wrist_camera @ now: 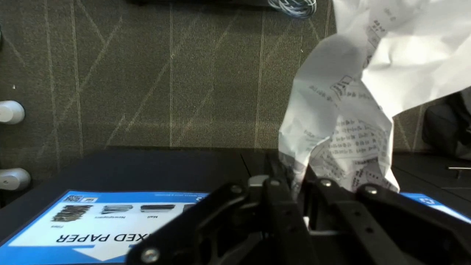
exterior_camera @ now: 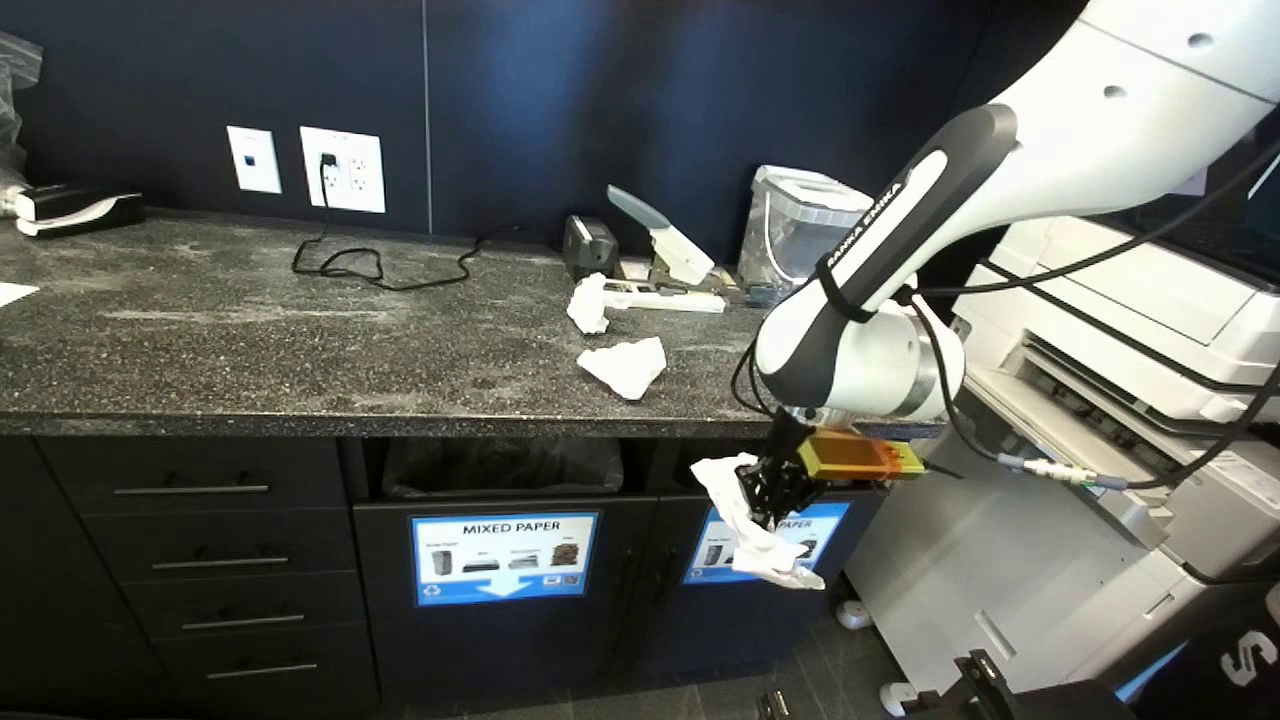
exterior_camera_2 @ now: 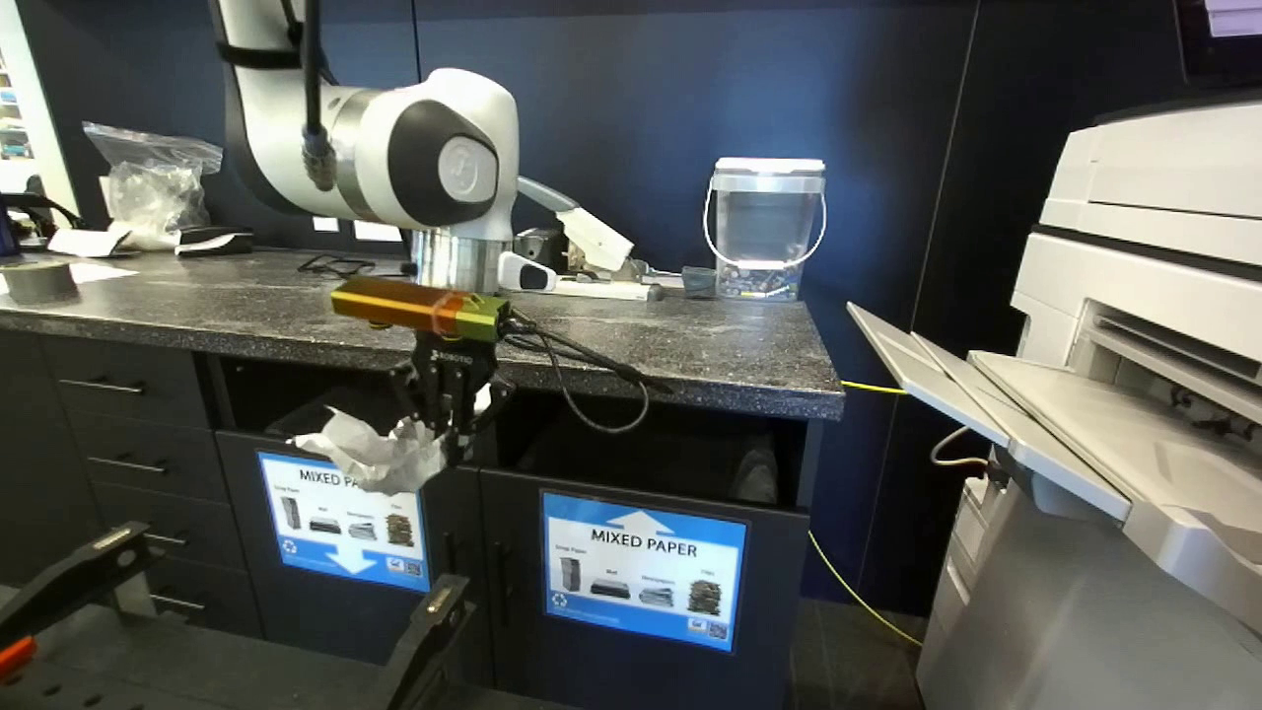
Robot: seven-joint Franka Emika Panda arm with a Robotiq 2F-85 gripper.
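A crumpled white sheet of paper [exterior_camera: 756,546] with printing on it hangs from my gripper [exterior_camera: 768,494], which is shut on it. The wrist view shows the same paper [wrist_camera: 353,115] fanning out beyond the black fingers. Seen from the other exterior view, my gripper [exterior_camera_2: 455,444] is below the counter top, in front of the cabinet, with the paper [exterior_camera_2: 376,450] sticking out to its left. Two more white paper wads, one [exterior_camera: 626,366] near the counter's front edge and one [exterior_camera: 588,305] farther back, lie on the counter.
Bins sit in two open cabinet slots, left [exterior_camera: 504,466] and right [exterior_camera_2: 639,438], above blue MIXED PAPER signs [exterior_camera_2: 645,568]. The dark counter [exterior_camera: 240,348] overhangs them. A paper cutter [exterior_camera: 678,252] and a clear bucket [exterior_camera_2: 769,225] stand at the back. A printer [exterior_camera_2: 1136,355] bounds the right.
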